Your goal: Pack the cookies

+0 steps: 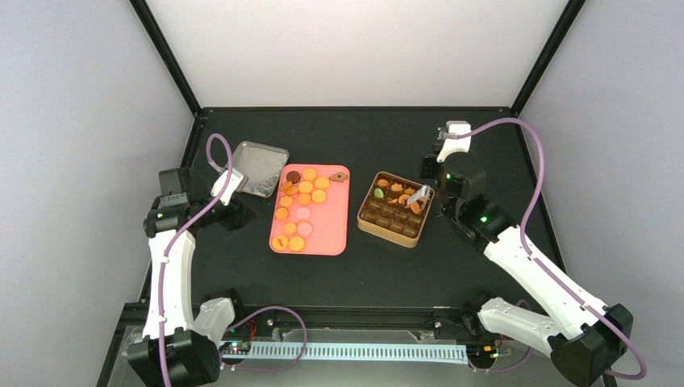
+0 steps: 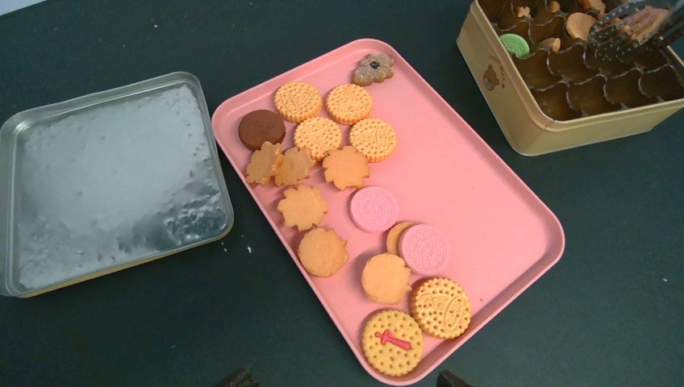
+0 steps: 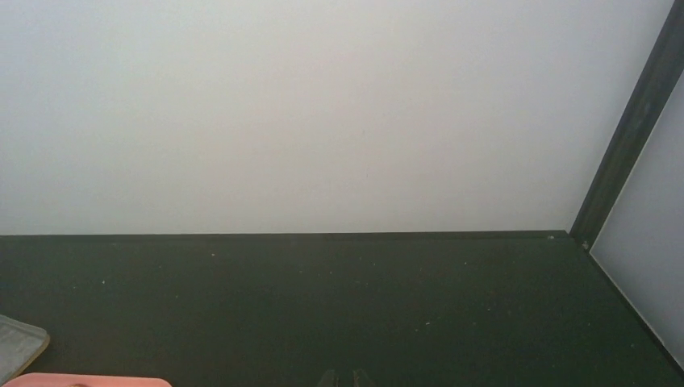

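The pink tray (image 2: 484,185) holds several cookies: tan round ones, flower-shaped ones, pink cookies (image 2: 373,209), a chocolate cookie (image 2: 261,129) and a brown ring-like one (image 2: 373,69). To its right stands the tan tin (image 1: 388,234) with a brown compartment insert. A green cookie (image 1: 378,193) and several tan cookies sit in its back and right compartments; the front ones look empty. My right gripper (image 1: 418,196) is raised clear of the tin, toward the back right, its fingers close together. My left gripper is open and empty, left of the tray.
A silver metal lid (image 2: 113,177) lies left of the tray, near its back corner. Bare black table (image 1: 379,278) stretches across the front, and the back right (image 3: 403,306) is also clear.
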